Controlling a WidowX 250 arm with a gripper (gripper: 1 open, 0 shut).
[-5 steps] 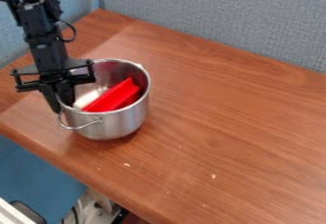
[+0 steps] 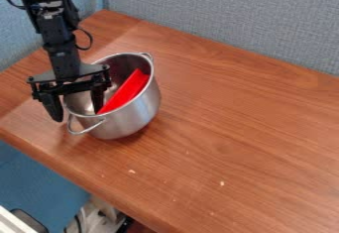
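Note:
A steel pot [image 2: 130, 116] with wire handles stands near the left edge of the wooden table. Inside it lies a red elongated object [image 2: 125, 91], leaning along the pot's right part. My black gripper [image 2: 75, 104] is over the pot's left rim, one finger outside the pot and the other at or inside the rim. I cannot tell whether it grips the rim.
The table [image 2: 245, 128] is clear to the right and behind the pot. A padded grey-blue wall runs along the back. The table's edge drops off just left and in front of the pot.
My gripper has opened and shifted right. The pot has moved a little with it, and the red object now looks more tilted.

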